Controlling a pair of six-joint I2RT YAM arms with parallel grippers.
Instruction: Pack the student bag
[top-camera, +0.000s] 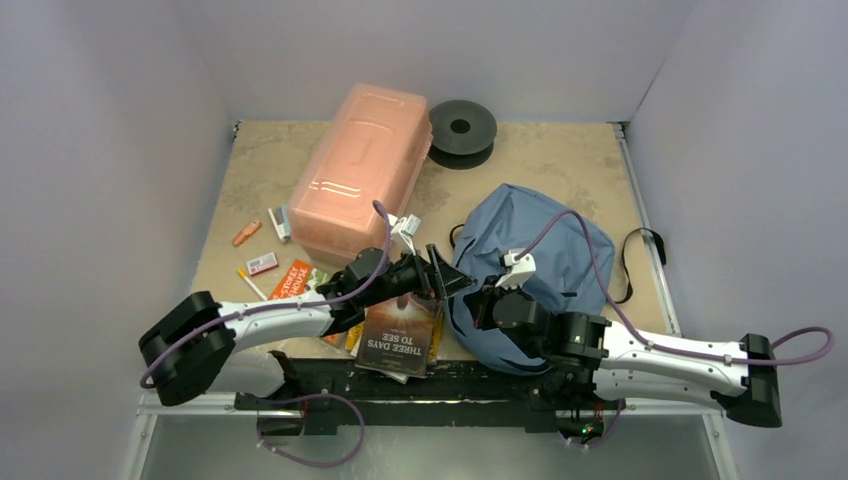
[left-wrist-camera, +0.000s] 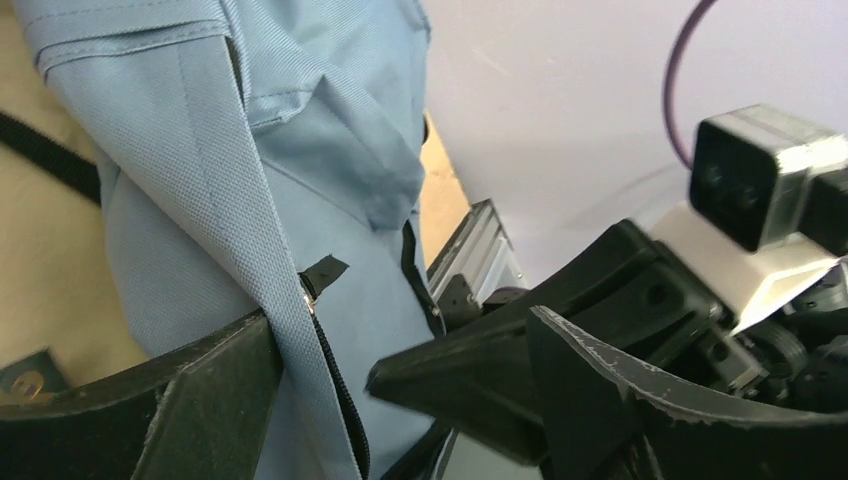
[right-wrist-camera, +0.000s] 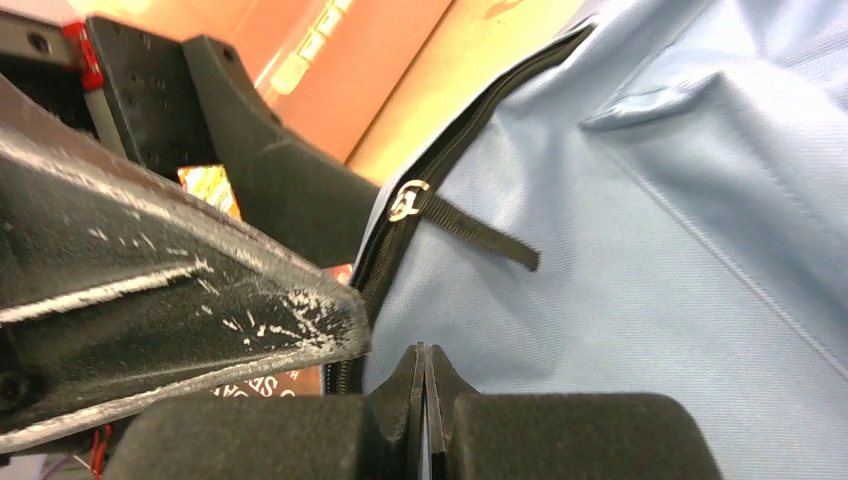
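Observation:
The blue bag (top-camera: 545, 245) lies on the right half of the board. Its zip edge (right-wrist-camera: 425, 170) runs up through the right wrist view, with the black zip pull (right-wrist-camera: 485, 235) hanging over the cloth. My left gripper is open, its fingers spread wide, with the bag's edge (left-wrist-camera: 265, 230) between them, near the left finger. My right gripper is shut, fingertips together and nothing between them. The bag cloth is outside its fingers. A brown book (top-camera: 393, 345) lies at the front, partly under the left arm.
A pink clear box (top-camera: 365, 165) and a dark round spool (top-camera: 461, 130) stand at the back. Small stationery, including an eraser (top-camera: 262, 263) and a pencil (top-camera: 251, 284), lies at the left. Both grippers are close together at the bag's left edge.

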